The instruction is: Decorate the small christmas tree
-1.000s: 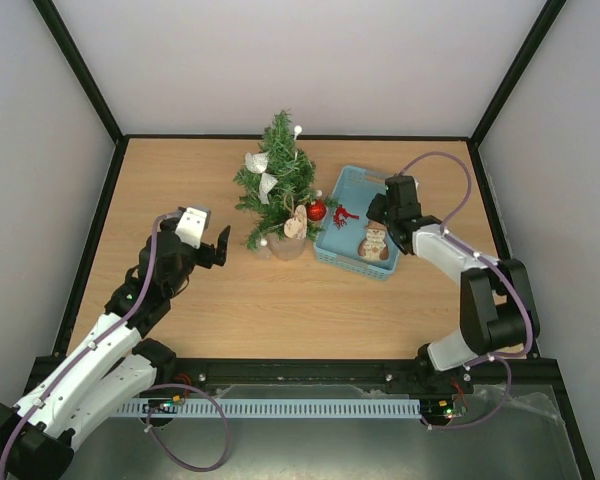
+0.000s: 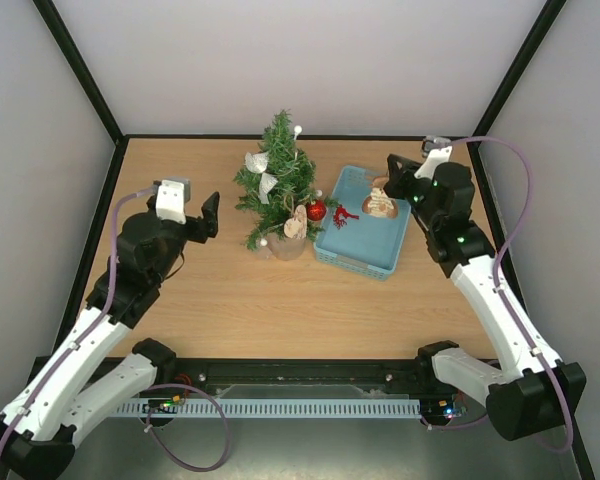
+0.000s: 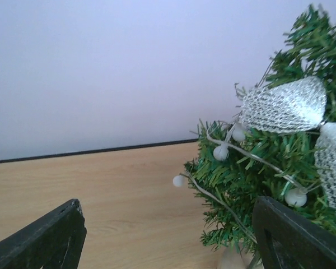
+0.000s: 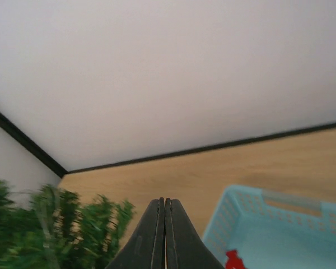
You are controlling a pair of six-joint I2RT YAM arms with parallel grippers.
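Note:
The small green tree (image 2: pixel 295 180) stands at the table's middle back, wearing silver bows (image 3: pixel 283 106), a red bauble (image 2: pixel 317 210) and a wooden ornament (image 2: pixel 296 222). Left of it, my left gripper (image 2: pixel 210 217) is open and empty, its fingers (image 3: pixel 50 238) wide apart. My right gripper (image 2: pixel 392 174) is above the blue basket (image 2: pixel 355 266), with its fingertips (image 4: pixel 157 216) pressed together. A brown-and-white ornament (image 2: pixel 380 205) appears to hang below it; the right wrist view hides the ornament and its cord. In the basket lies a red ornament (image 2: pixel 344 216).
The basket stands close to the tree's right side. Bare wooden table (image 2: pixel 250 310) stretches in front of both, and the left side is also clear. A pale wall (image 2: pixel 300 70) closes off the back.
My right gripper has moved back and appears raised, and the brown-and-white ornament has moved back with it, looking larger. My left gripper has shifted slightly left and toward the back.

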